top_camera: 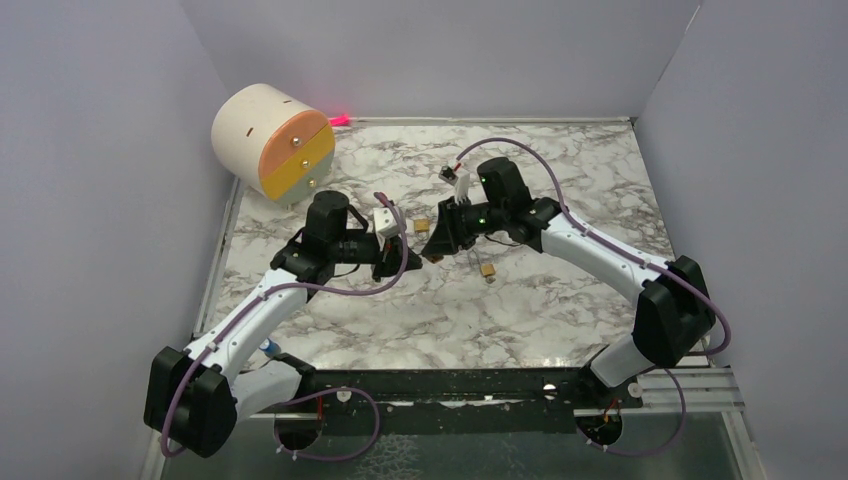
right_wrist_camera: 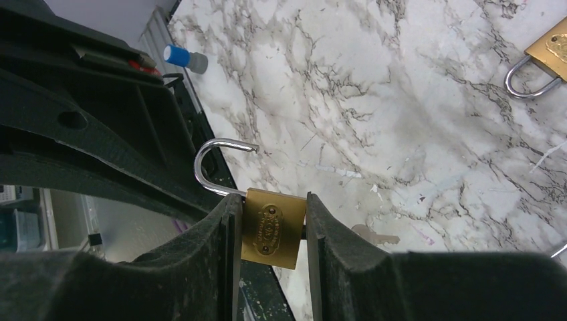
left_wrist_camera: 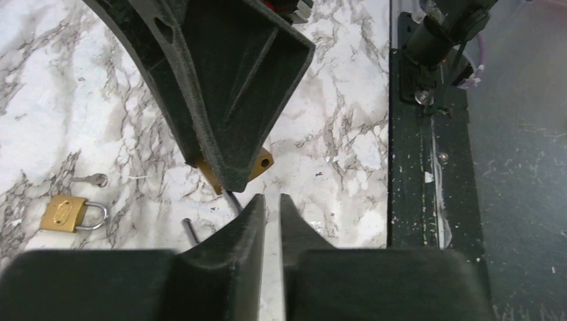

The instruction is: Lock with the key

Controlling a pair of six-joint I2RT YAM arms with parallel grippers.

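Observation:
My right gripper is shut on a brass padlock (right_wrist_camera: 274, 231), whose steel shackle stands open to the left. My left gripper faces it closely, its fingertips blurred and near together with a narrow gap; whether anything is between them is unclear. In the left wrist view the held padlock is partly hidden behind the right gripper's fingers. A second brass padlock (left_wrist_camera: 61, 214) lies on the marble table with a small key (left_wrist_camera: 90, 179) near it.
A drum-shaped drawer box (top_camera: 245, 140) stands at the back left. A small blue-capped object (right_wrist_camera: 179, 56) lies at the left edge. The right and front parts of the marble top are mostly clear.

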